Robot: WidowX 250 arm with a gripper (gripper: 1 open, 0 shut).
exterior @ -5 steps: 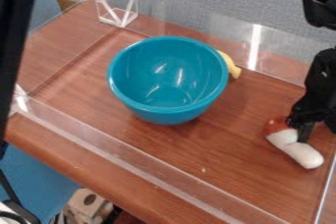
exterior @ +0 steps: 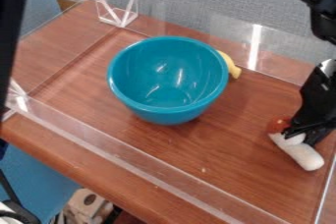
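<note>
My black gripper (exterior: 306,127) is low at the right edge, directly over a toy mushroom with a white stem and a red cap that lies on the wooden table. The fingertips are dark and overlap the toy mushroom, so whether they are open or shut, or grip it, is hard to see. A large teal bowl (exterior: 167,79) stands left of centre.
A yellow object (exterior: 231,66) lies behind the bowl. Clear plastic strips and white brackets (exterior: 116,16) border the wooden surface (exterior: 184,174). The middle front of the table is clear.
The arm and gripper have shifted slightly at the right edge; the toy mushroom and the bowl appear in about the same places.
</note>
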